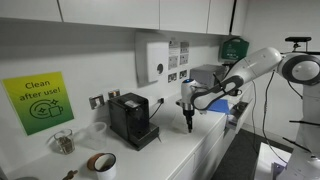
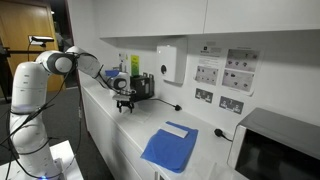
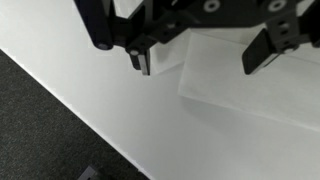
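My gripper [image 1: 189, 123] points down over the white counter [image 1: 176, 143], to the right of the black coffee machine [image 1: 133, 119]. It stands open in the wrist view, its fingers [image 3: 141, 60] far apart and nothing held between them. Beneath them a flat, pale white sheet-like piece [image 3: 240, 82] with straight edges lies on the counter; what it is cannot be told. From the other side the gripper [image 2: 125, 107] appears small, close above the worktop.
A blue cloth [image 2: 168, 151] with a small white item [image 2: 177, 130] on it lies farther along the counter. Mugs [image 1: 104, 166] and a glass jar [image 1: 64, 142] stand near the left end. The counter's front edge [image 3: 92, 128] drops to dark floor.
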